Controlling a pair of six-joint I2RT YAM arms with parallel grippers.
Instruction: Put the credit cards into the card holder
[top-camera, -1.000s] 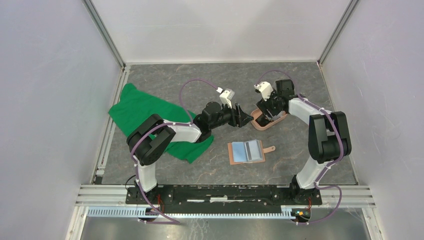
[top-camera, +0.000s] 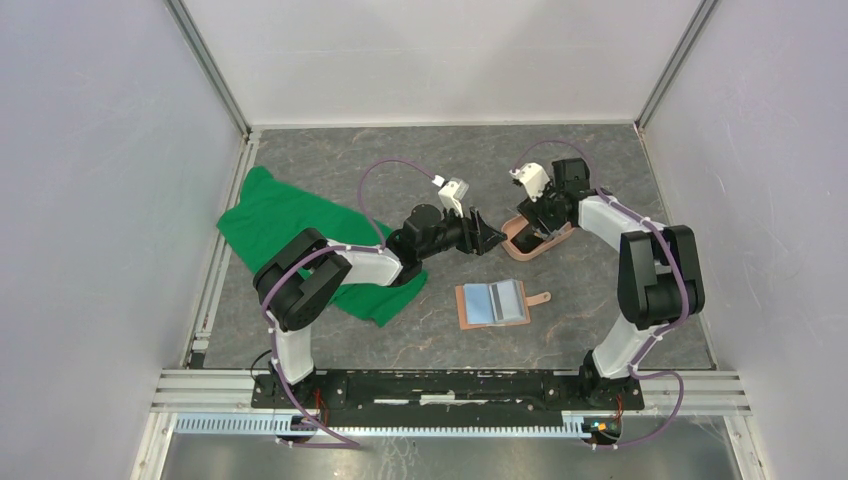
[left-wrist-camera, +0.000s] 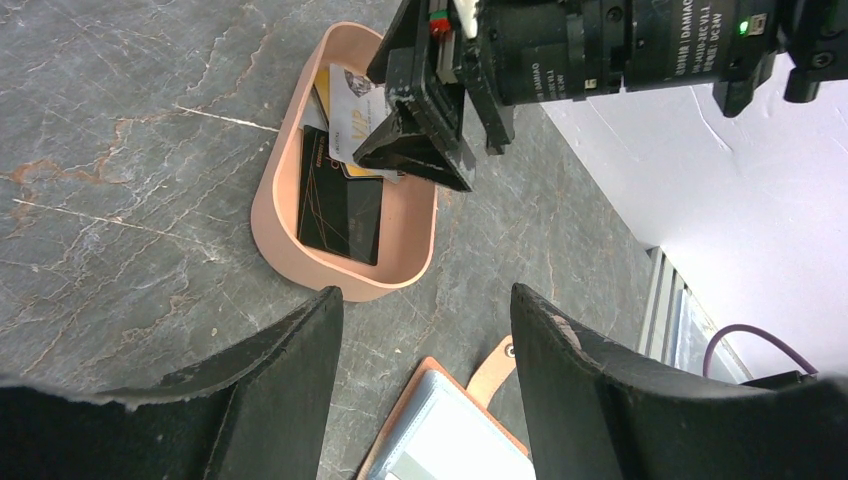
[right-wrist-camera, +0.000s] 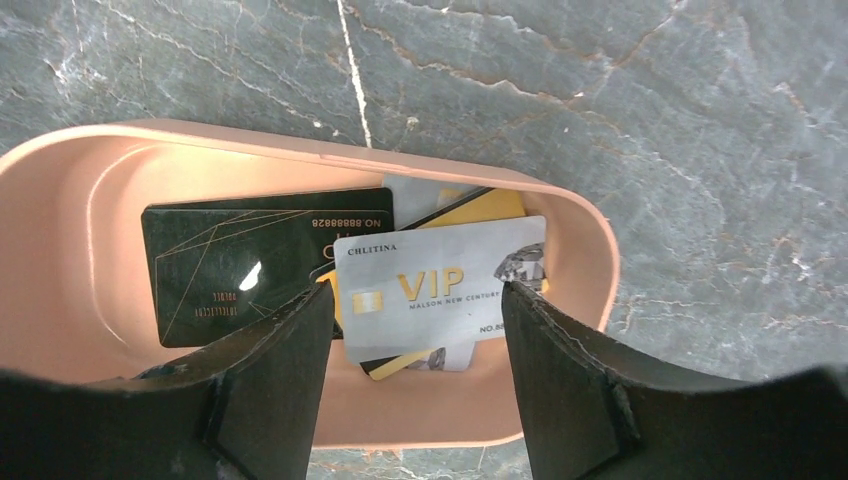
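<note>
The card holder (top-camera: 507, 291) lies unfolded near the front middle, with clear pockets and a tan strap (top-camera: 538, 299). Behind it, the pink tray (left-wrist-camera: 268, 240) contains a black card (right-wrist-camera: 205, 270), a silver VIP card (right-wrist-camera: 430, 325) and others partly covered below. In the right wrist view my right gripper is open above the tray, its fingertips on either side of the VIP card; whether they touch it I cannot tell. My left gripper stands open left of the tray, nothing between its fingers.
A green cloth (top-camera: 305, 220) covers the left of the table, partly under my left arm. The right arm reaches over the tray close to my left gripper. Bare grey tabletop (top-camera: 430, 335) surrounds the card holder.
The right gripper has shifted slightly over the tray. My left arm, the tray and the card holder look unmoved.
</note>
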